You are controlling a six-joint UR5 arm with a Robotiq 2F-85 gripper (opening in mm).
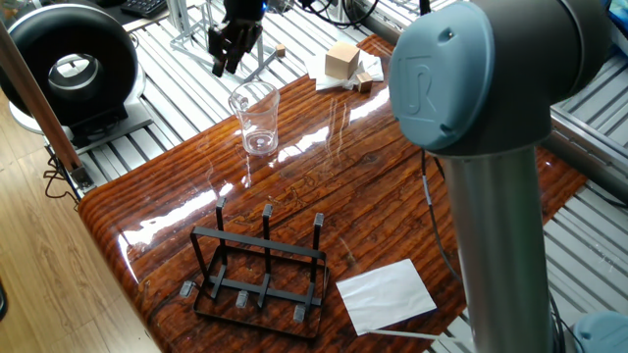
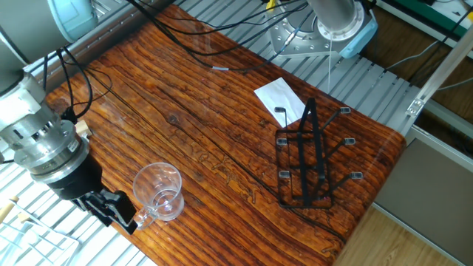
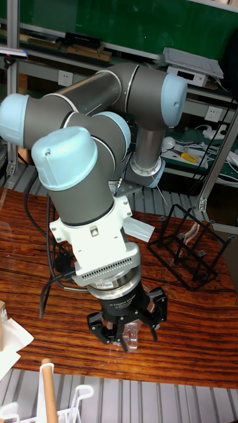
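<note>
A clear cup with a handle stands upright near the table's far edge in exterior view 1. Its mouth faces up in exterior view 2, where the handle of the cup points toward my gripper. From exterior view 3, my gripper looks open, fingers spread, with the cup partly hidden behind it. In exterior view 1 the gripper hangs above and beyond the cup's handle side. Whether any finger touches the handle I cannot tell.
A black wire rack with upright prongs stands toward the opposite side of the table. Beside it lies a white sheet. A wooden block and a smaller one sit on paper at a corner. Mid-table is clear.
</note>
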